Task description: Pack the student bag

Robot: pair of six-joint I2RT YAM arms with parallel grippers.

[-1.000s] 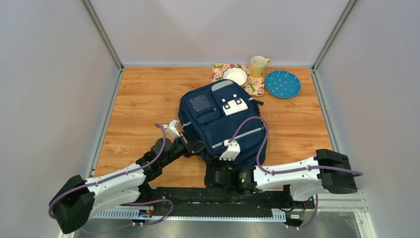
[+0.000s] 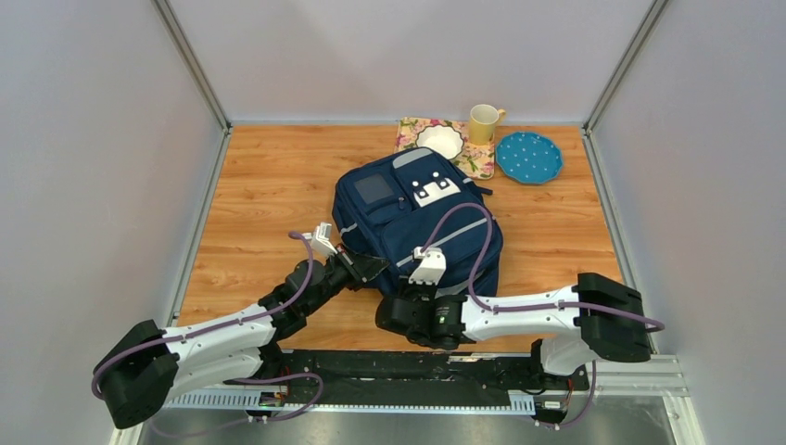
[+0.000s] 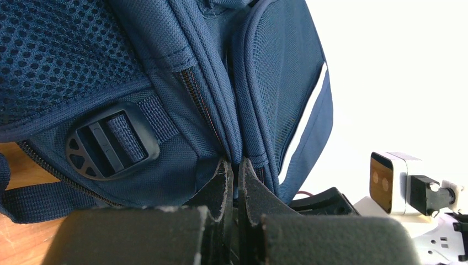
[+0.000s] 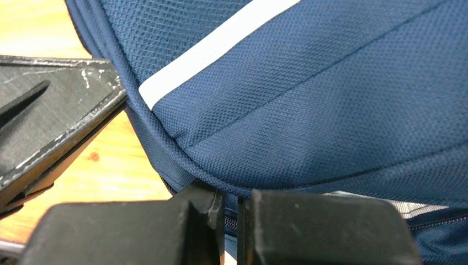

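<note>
The navy student bag lies on the table, its pocketed front facing up and its lower end towards my arms. My left gripper is shut at that end, with a thin navy fabric edge running in between its fingertips. Beside it, my right gripper is shut, its tips tucked beneath the piped edge of the bag. No cloth is pinched there; navy fabric and a zipper show behind its fingers. The left gripper's dark finger meets the same edge in the right wrist view.
A floral board stands behind the bag, carrying a scalloped white dish and a yellow mug. Right of it lies a blue dotted plate. Bare wood is free on the left and right. Walls close off three sides.
My right arm has shifted slightly left and its gripper a little farther towards the bag. Its fingers have just closed beneath the bag's piped edge without catching any of the fabric. The bag's lower right part bulges more to the right. The left arm holds its place.
</note>
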